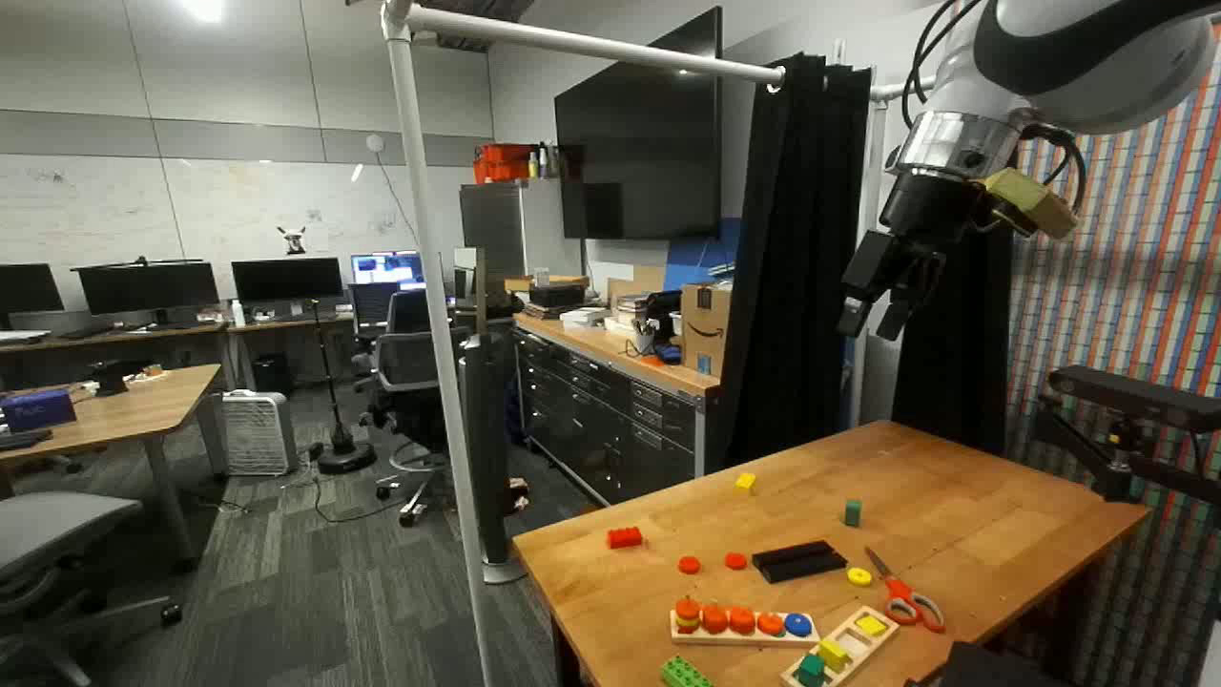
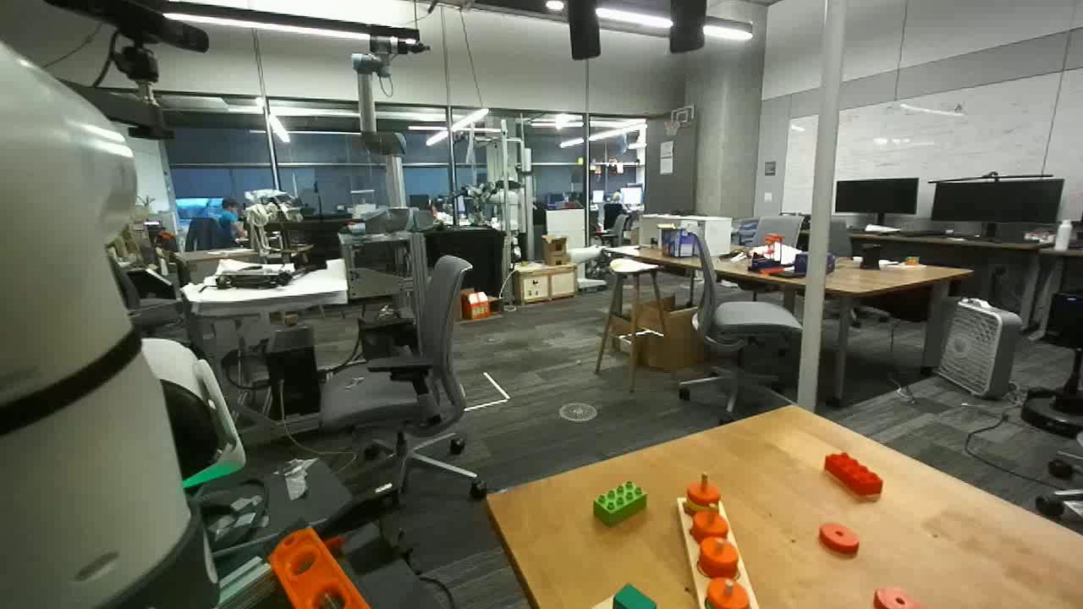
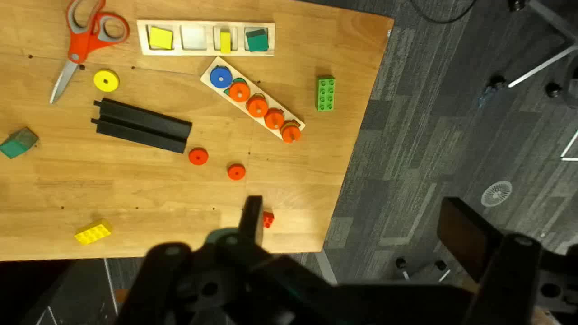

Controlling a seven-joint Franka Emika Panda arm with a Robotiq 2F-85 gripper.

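High above the table, my gripper [image 1: 870, 326] stands open, its two fingers far apart in the wrist view with nothing between them. Below lie a wooden peg board [image 3: 247, 98] carrying orange rings and one blue ring [image 3: 221, 76], and a wooden tray [image 3: 206, 23] with square pockets. Yellow and green blocks sit in that tray; one pocket is empty. Two loose red rings [image 3: 198, 156] and a yellow ring [image 3: 106, 81] lie flat on the wood. A green toy brick [image 3: 325, 94], a yellow toy brick [image 3: 93, 232] and a red toy brick [image 1: 624, 537] rest near the edges.
Red-handled scissors [image 3: 79, 43] lie beside the tray. A black track piece [image 3: 142, 125] occupies the middle, and a green block [image 1: 853, 511] stands apart. Bare wood [image 1: 973, 504] stretches across one side of the table. A white pole [image 1: 429, 286] rises beyond the table edge.
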